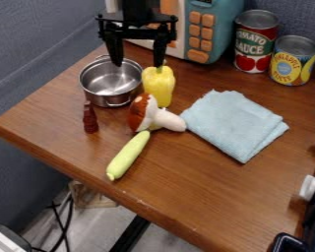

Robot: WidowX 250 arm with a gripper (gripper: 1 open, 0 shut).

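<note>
The black gripper (137,55) hangs over the back left of the wooden table, its two fingers spread apart above a steel pot (110,83) and a yellow pepper (159,86), nothing visible between them. In front of the pepper lie a red-and-white mushroom-like toy (154,117) and a pale yellow-green corn or zucchini (127,157). A small dark-red bottle (91,118) stands left of them.
A folded light-blue cloth (236,124) lies right of centre. A tomato sauce can (255,42), a yellow can (291,61) and a teal toy appliance (209,30) stand at the back. The table's front right (239,202) is clear.
</note>
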